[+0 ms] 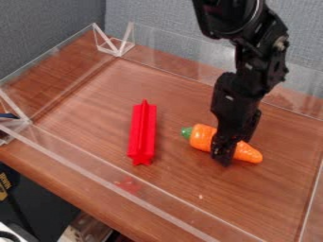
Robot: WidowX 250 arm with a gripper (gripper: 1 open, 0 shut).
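An orange toy carrot [246, 152] with a green top lies on the wooden table right of center, its tip pointing right. My black gripper [225, 146] is down over its middle, fingertips at the carrot; whether they are closed on it is hard to tell. A red cross-shaped bar [142, 132] lies lengthwise to the left, apart from the carrot.
Clear low walls border the wooden table [94, 104], with white corner brackets at the back left and left side. The back left of the table is free. A dark area lies beyond the front-left edge.
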